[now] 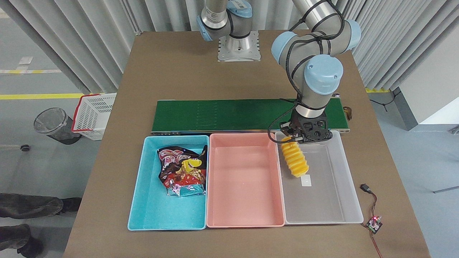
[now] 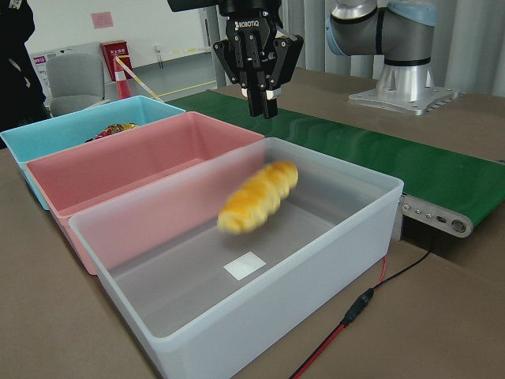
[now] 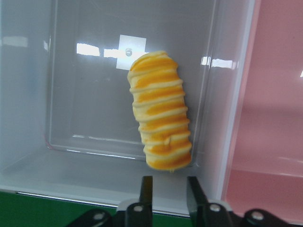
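Observation:
A yellow ridged bread roll is in the clear grey bin, slightly blurred in the left view and lying lengthwise in the wrist view. My black gripper is above and behind it, over the bins' far edge; in the wrist view its two fingers stand apart with nothing between them, the roll just beyond their tips.
A pink bin sits in the middle and a blue bin with a snack bag on the left. A green conveyor runs behind them. Wires and a small board lie on the right.

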